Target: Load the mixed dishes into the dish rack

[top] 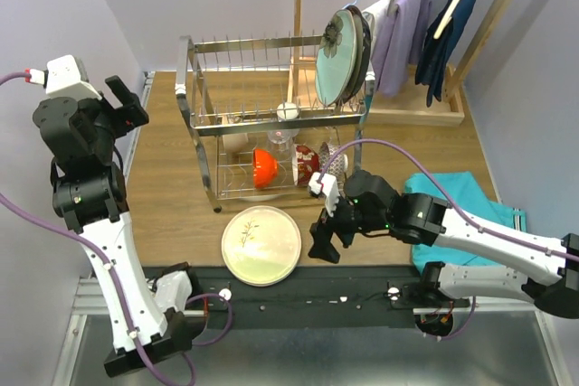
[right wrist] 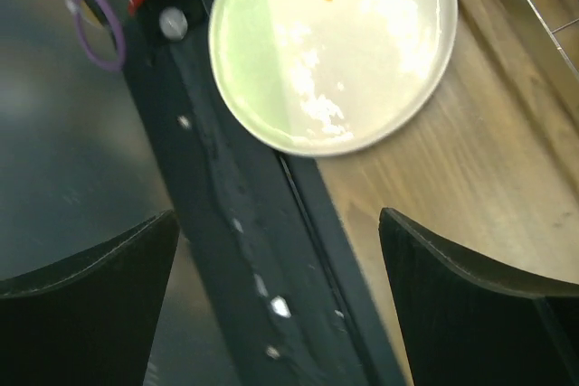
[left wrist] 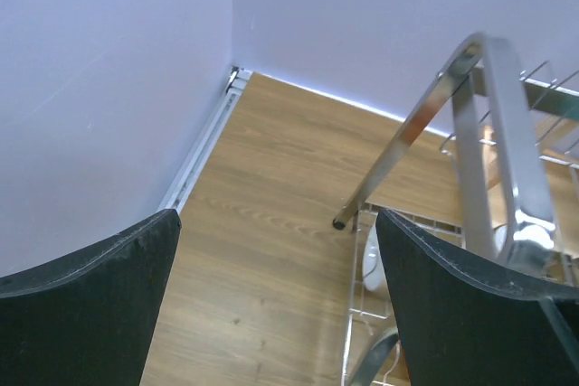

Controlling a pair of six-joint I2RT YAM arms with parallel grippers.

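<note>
The two-tier metal dish rack (top: pixel 244 122) holds upright plates (top: pixel 336 58) at the upper right; below lie an orange bowl (top: pixel 264 166), a red patterned cup (top: pixel 305 163) and other cups. A cream plate (top: pixel 261 246) with a sprig pattern lies flat in front, also seen in the right wrist view as a plate (right wrist: pixel 330 61). My right gripper (top: pixel 323 240) is open above the table, just right of that plate, empty. My left gripper (top: pixel 127 95) is open high at the left; in the left wrist view the rack's corner post (left wrist: pixel 520 178) is near its right finger.
A turquoise cloth (top: pixel 452 183) lies at the right under the right arm. Hanging clothes (top: pixel 398 42) on a wooden stand occupy the back right. The wood table is clear left of the rack (left wrist: pixel 253 178).
</note>
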